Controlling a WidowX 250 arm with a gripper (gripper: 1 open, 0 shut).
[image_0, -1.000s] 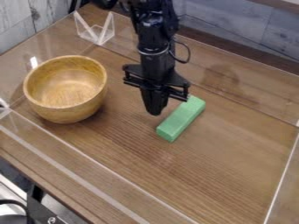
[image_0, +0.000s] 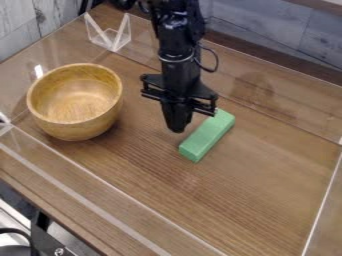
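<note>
My black gripper (image_0: 178, 125) hangs low over the middle of the wooden table, its narrow tip pointing down and shut, with nothing visible between its fingers. A green rectangular block (image_0: 206, 137) lies just to the right of the tip, set at a slant. To the left sits a large tan bowl (image_0: 74, 96), apparently empty.
The wooden table (image_0: 160, 200) is clear in front and to the right. Pale walls or edges border it at the back and sides. A dark cable shows at the bottom left corner.
The arm has shifted very slightly; the gripper tip, the green block and the bowl are in almost the same places.
</note>
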